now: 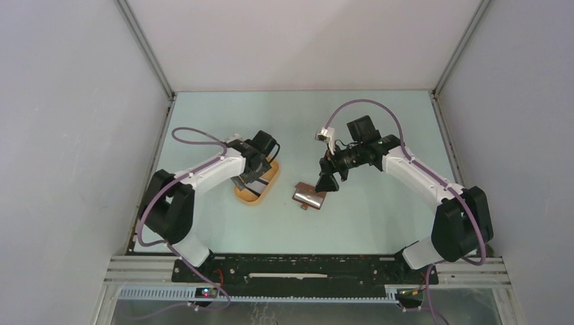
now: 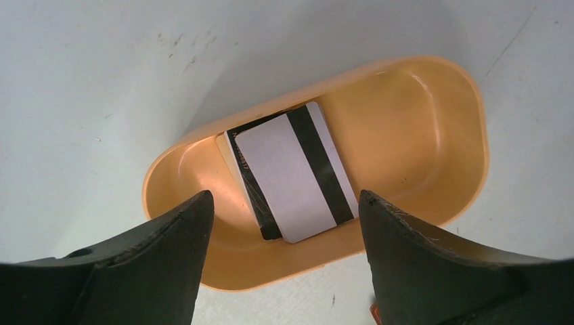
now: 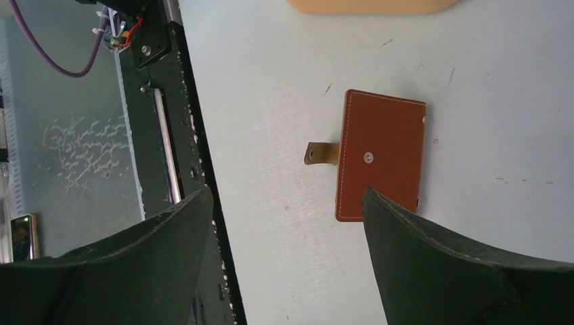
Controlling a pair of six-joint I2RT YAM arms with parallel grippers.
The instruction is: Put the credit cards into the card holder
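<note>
Several cards (image 2: 288, 179) lie overlapping inside an oval orange tray (image 2: 433, 193), the top one white with a black stripe. My left gripper hovers over the tray, fingers spread apart with nothing between them. In the top view its arm hides part of the tray (image 1: 253, 200). The brown card holder (image 3: 382, 159) lies flat on the table, its strap with a snap sticking out to one side; from above, the holder (image 1: 310, 195) looks shiny. My right gripper is above and beside the holder, open and empty.
A dark rail (image 1: 291, 271) runs along the table's front edge. White walls stand left and right. The back and the front right of the table (image 1: 372, 223) are clear.
</note>
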